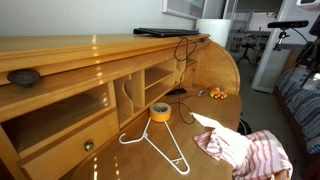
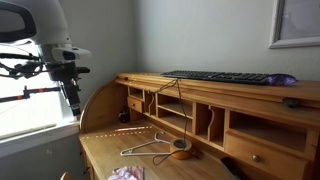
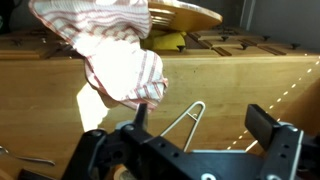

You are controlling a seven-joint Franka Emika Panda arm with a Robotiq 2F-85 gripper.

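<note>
In the wrist view my gripper stands open, its fingers wide apart with nothing held between them. A white hanger [image 3: 186, 118] shows beyond the gap, partly hidden by the gripper. The striped pink and white cloth [image 3: 125, 62] lies crumpled to the upper left in that view. On the desk in exterior view 1, the hanger [image 1: 153, 139] lies flat, apart from the cloth [image 1: 262, 155] at the front right. Exterior view 2 has my gripper [image 2: 73, 98] raised in the air at the left, clear of the desk.
A roll of orange tape [image 1: 160, 112] sits at one of the hanger's shoulder ends. Shelves and a drawer [image 1: 75, 148] line the desk's back, with a keyboard [image 1: 166, 32] on top. A dark cable [image 2: 184, 125] hangs down over the front of the shelves.
</note>
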